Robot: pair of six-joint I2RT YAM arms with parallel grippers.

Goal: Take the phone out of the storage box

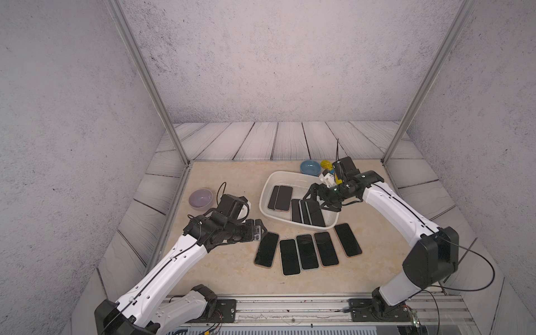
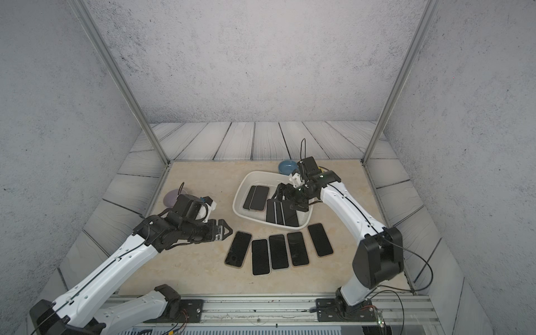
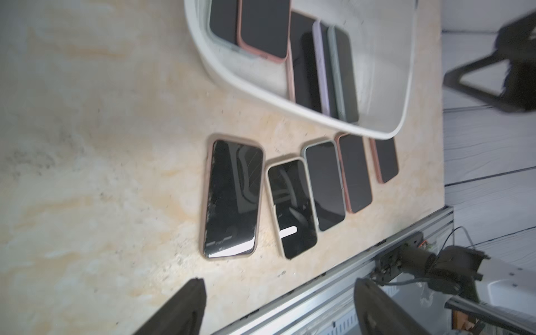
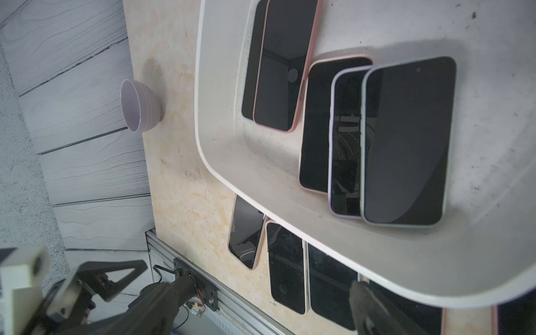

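Note:
The white storage box [image 1: 271, 211] holds several phones. Two of them, one a pink-edged phone [image 4: 282, 67], overlap at its left side. Three more lie overlapped towards the right, with a pale green-edged phone [image 4: 409, 142] on top. Over the right part of the box is my right gripper [image 2: 287, 194], its fingers apart and nothing between them. My left gripper hangs above the table left of the box, fingers spread and empty. Just right of it lies a dark phone [image 1: 267, 249], the leftmost in a row of several on the table.
In front of the box the row runs to a phone [image 1: 348, 240] at the right. A purple bowl [image 1: 200, 199] stands at the left, partly behind the left arm in one top view. Behind the box is a blue bowl [image 1: 310, 167]. The table's front left is bare.

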